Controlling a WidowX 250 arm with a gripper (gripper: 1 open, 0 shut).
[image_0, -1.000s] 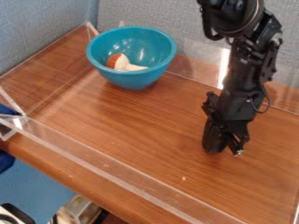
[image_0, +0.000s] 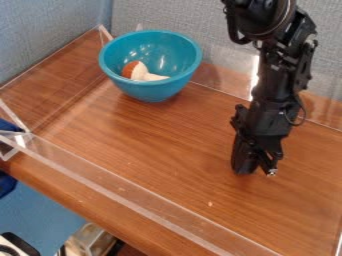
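The black robot arm reaches down on the right of the camera view, its gripper (image_0: 254, 160) low over the wooden table (image_0: 160, 175), at or very near the surface. Its fingers are dark and bunched together in this view, so how far apart they stand, and whether anything is between them, cannot be made out. A teal bowl (image_0: 154, 86) at the back left holds a white and orange mushroom-shaped item, partly hidden by its rim.
Grey padded walls border the table at the back and left. Clear strips run along the table's edges. The middle and front of the table are bare. Dark blue and other items lie off the table at the lower left.
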